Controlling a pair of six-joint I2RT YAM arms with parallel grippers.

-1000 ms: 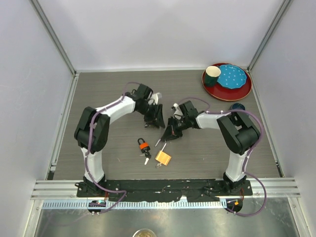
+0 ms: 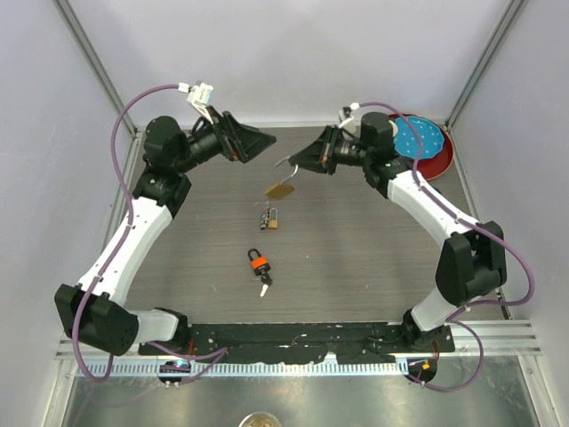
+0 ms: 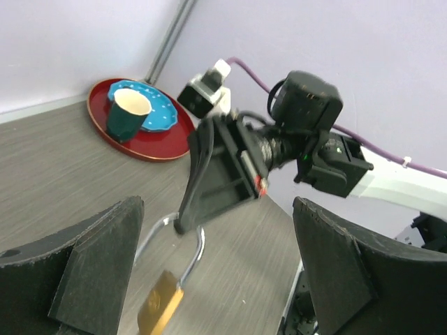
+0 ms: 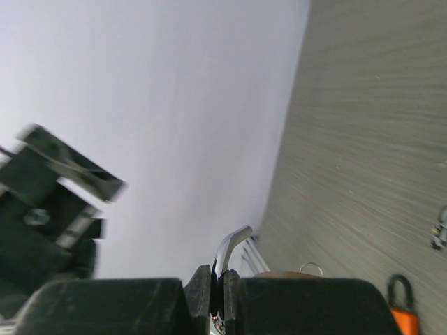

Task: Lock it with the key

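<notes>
High above the table, my right gripper [image 2: 300,163] is shut on the steel shackle [image 3: 200,246] of a large brass padlock [image 2: 279,190]. One shackle leg enters the brass body [image 3: 160,304]; the other end appears swung clear of it. In the right wrist view the shackle [image 4: 228,246] rises between the closed fingers, with a thin metal ring [image 4: 312,267] beside the padlock's edge. Something blurred hangs below the body in the top view; whether a key sits there I cannot tell. My left gripper [image 2: 256,148] is open and empty, to the left of the padlock.
An orange-and-black padlock [image 2: 259,263] with keys [image 2: 265,283] lies on the table. Behind it are a small brass padlock [image 2: 273,218] and a small metal item [image 2: 264,219]. A red plate [image 3: 149,149] with a blue dish [image 3: 161,112] and green cup [image 3: 127,116] stands at the back right.
Both arms have moved up and away from the table's middle, and the left gripper has drawn apart from the padlock. The right gripper has carried the padlock toward the back, turning it.
</notes>
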